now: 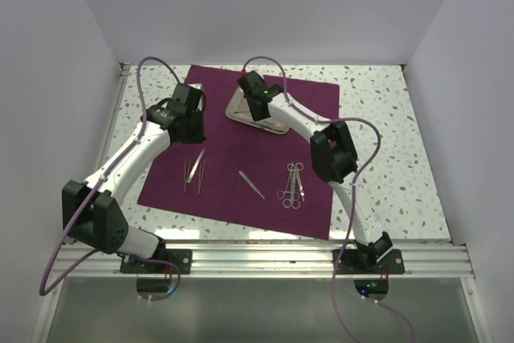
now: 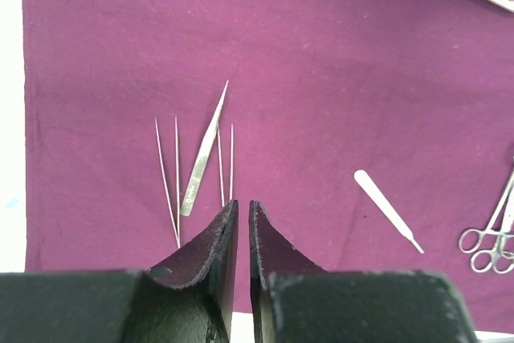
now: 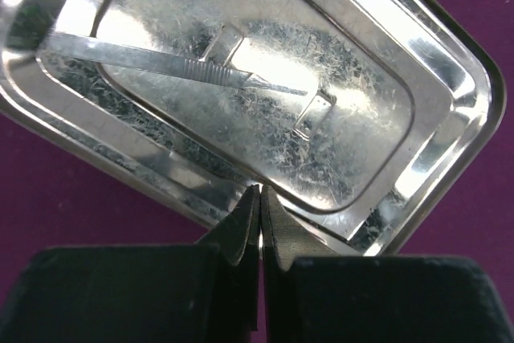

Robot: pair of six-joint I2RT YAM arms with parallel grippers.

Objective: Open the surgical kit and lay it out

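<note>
The shallow metal tray lies on the purple cloth; its near rim shows in the top view. A silver handled instrument, narrow at one end, rests in it. My right gripper is shut over the tray's edge, nothing visible between its tips. My left gripper is nearly closed, a thin slit between its fingers and no object seen there, above the left of the cloth. Below it lie broad tweezers and two finer, thin-legged tools. A flat handle and ring-handled scissors-like instruments lie farther right.
The purple cloth covers much of the speckled table. Its middle, between the tray and the laid-out instruments, is bare. Free table surface stretches along the right side.
</note>
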